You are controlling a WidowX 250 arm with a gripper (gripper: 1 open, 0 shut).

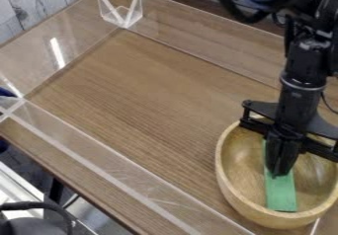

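My gripper (278,155) is shut and reaches down into a tan round bowl (240,185) at the lower right. A green rectangular object (280,192) lies in the bowl just below the fingertips. Whether the fingertips touch it is hard to tell; nothing shows between them.
The wooden table (132,111) is mostly clear to the left and behind. Clear plastic strips or edges run along the table's borders. A black cable or fixture (34,219) sits at the bottom left corner.
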